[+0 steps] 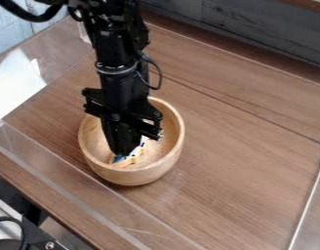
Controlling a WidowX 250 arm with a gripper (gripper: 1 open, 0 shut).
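A light wooden bowl [164, 156] stands on the brown wooden table toward the left of centre. My black gripper [118, 146] reaches down into it from above, its lower part inside the bowl and covering much of the interior. Small blue and white bits [120, 158] show beside the fingertips at the bottom of the bowl. Whether the fingers hold anything, or how far apart they are, is hard to make out.
The table [241, 146] is clear to the right and behind. A white sheet [12, 83] lies at the left edge. A grey panel [241, 39] runs along the back.
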